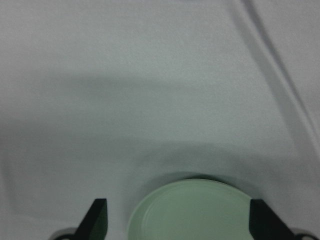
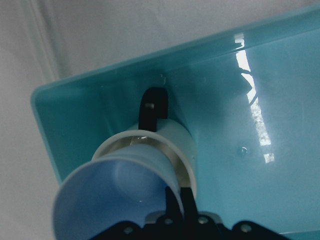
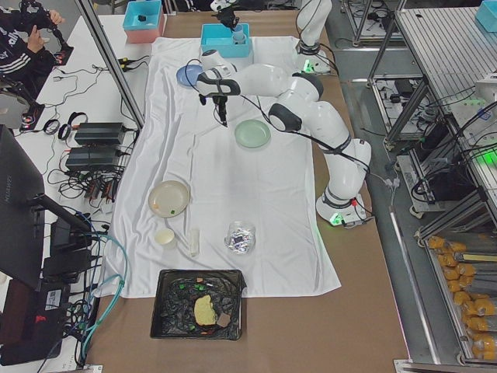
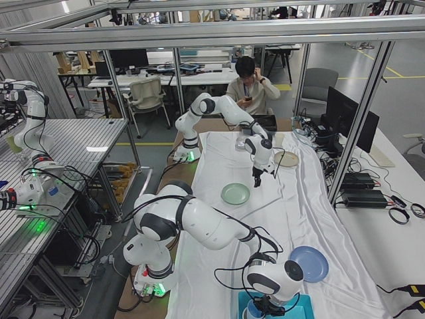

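Observation:
A green plate (image 3: 252,134) lies on the white cloth. My left gripper (image 3: 220,113) hovers beside it, open; the left wrist view shows the plate (image 1: 192,215) between and beyond its fingertips. At the far end, my right gripper is shut on the rim of a blue cup (image 2: 107,195). That cup is held over a white cup (image 2: 177,134) with a black handle, inside a teal bin (image 2: 240,190).
A blue plate (image 4: 309,262) lies beside the bin. A beige plate (image 3: 168,198), a small cream cup (image 3: 165,237), a crumpled foil item (image 3: 241,237) and a black tray (image 3: 167,318) are at the near end. The cloth's middle is clear.

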